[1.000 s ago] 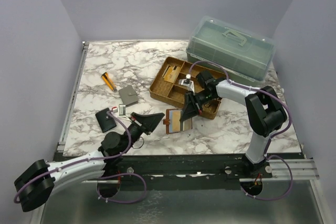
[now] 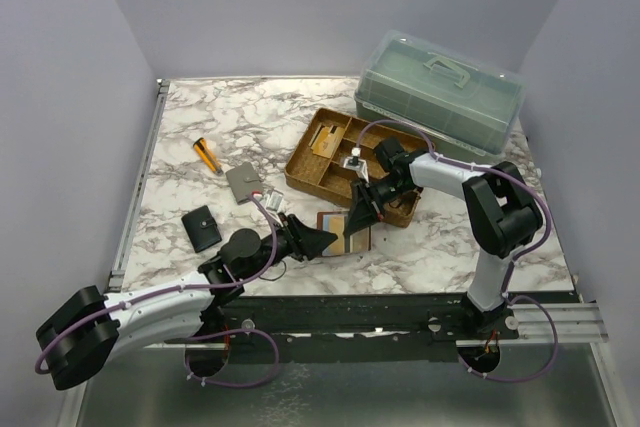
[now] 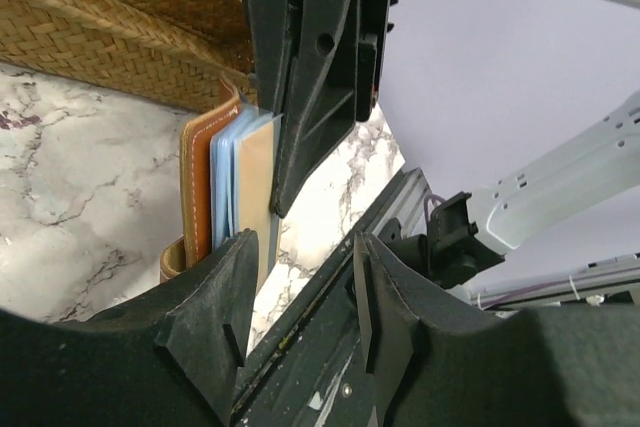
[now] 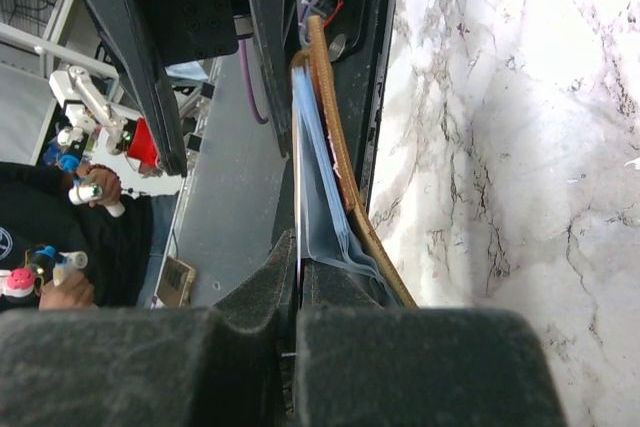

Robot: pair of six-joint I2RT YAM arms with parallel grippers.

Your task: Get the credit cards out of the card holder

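Observation:
The card holder (image 2: 335,234), brown leather with blue and tan cards (image 3: 255,177) inside, is held up above the marble table by my right gripper (image 2: 357,222), whose fingers are shut on it at its edge. In the right wrist view the holder (image 4: 340,147) stands edge-on above those fingertips, with blue sleeves showing. My left gripper (image 2: 318,245) is open at the holder's near side; in the left wrist view its two fingertips (image 3: 308,245) reach the cards' lower part, one close to the tan card face.
A woven compartment tray (image 2: 320,147) lies behind, with a clear plastic case (image 2: 440,97) at the back right. A grey item (image 2: 244,181), a black one (image 2: 201,228) and a yellow cutter (image 2: 207,155) lie on the left. The table's front edge is just below the grippers.
My left gripper has moved right, up to the card holder. The right gripper has stayed nearly in place, with the holder shifting slightly.

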